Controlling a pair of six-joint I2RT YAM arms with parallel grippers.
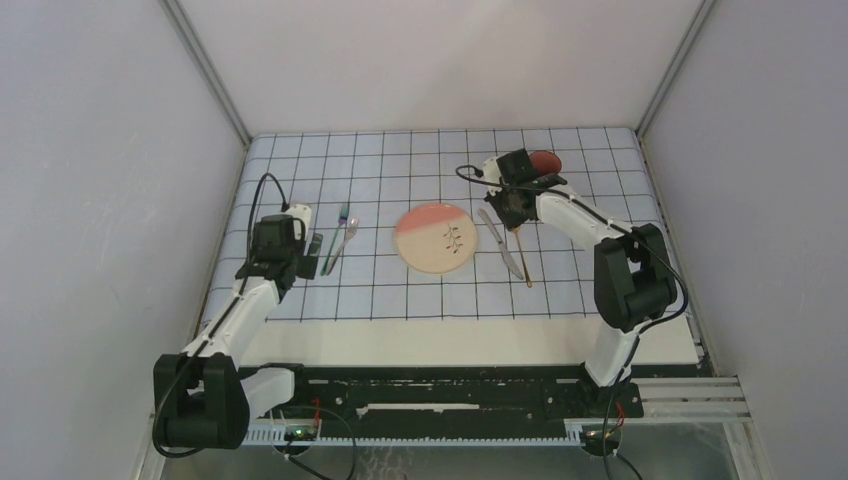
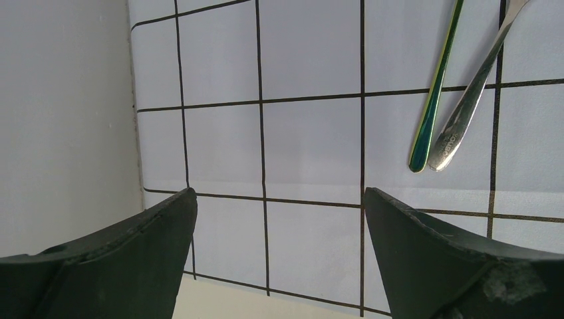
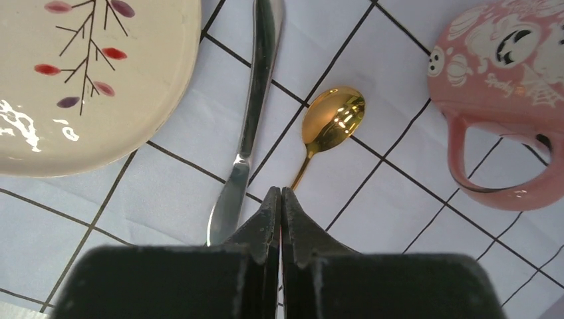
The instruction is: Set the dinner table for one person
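Note:
To the right of the cream-and-pink plate (image 1: 436,240) lies the silver knife (image 1: 503,249), flat on the cloth and slanting. A gold spoon (image 3: 332,119) lies close along its right side. In the right wrist view my right gripper is shut with its tips touching and nothing between them, above the cloth; the knife is outside its fingers, to their left. The pink mug (image 3: 512,86) stands upright farther back, handle toward the camera. My left gripper is wide open and empty, left of the green-handled utensil (image 2: 432,116) and the silver fork (image 1: 344,240).
White cloth with a dark grid covers the table. Free room shows between fork and plate, and at the back left of the cloth (image 1: 320,155). A wall (image 2: 66,119) borders the left side, close to the left gripper.

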